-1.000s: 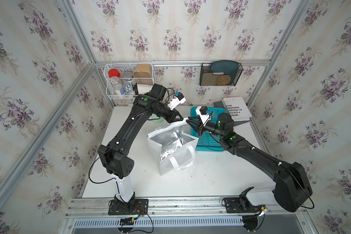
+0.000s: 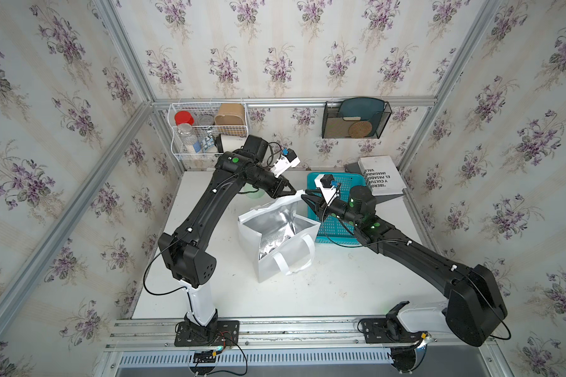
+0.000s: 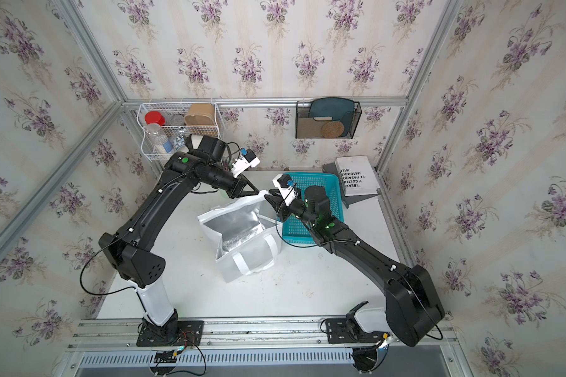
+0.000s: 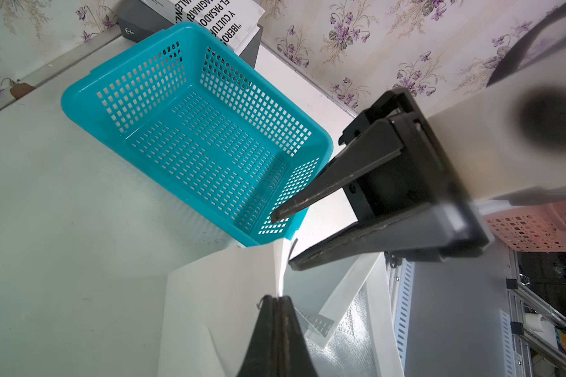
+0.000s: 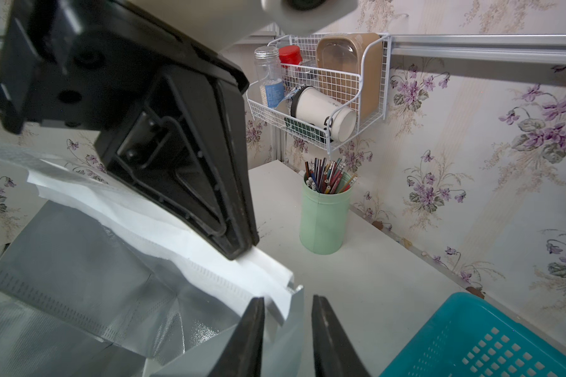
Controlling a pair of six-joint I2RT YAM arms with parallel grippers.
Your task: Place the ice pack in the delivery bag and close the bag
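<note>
The white delivery bag (image 2: 252, 248) stands open, silver lining showing, apparently empty. My left gripper is shut on its raised top rim (image 5: 220, 264), the white edge rising from between its fingertips. Beside that same rim, my right gripper holds its fingers a little apart; the rim lies behind the left finger, and its corner sits between them. I see no ice pack.
A teal basket (image 4: 132, 157), looking empty, stands behind the right arm. A green pen cup (image 5: 320, 223) is at the back, a book (image 2: 380, 172) at the back right. The front table is fairly clear.
My right gripper and wrist have shifted very slightly beside the rim. The left arm and the bag look unchanged.
</note>
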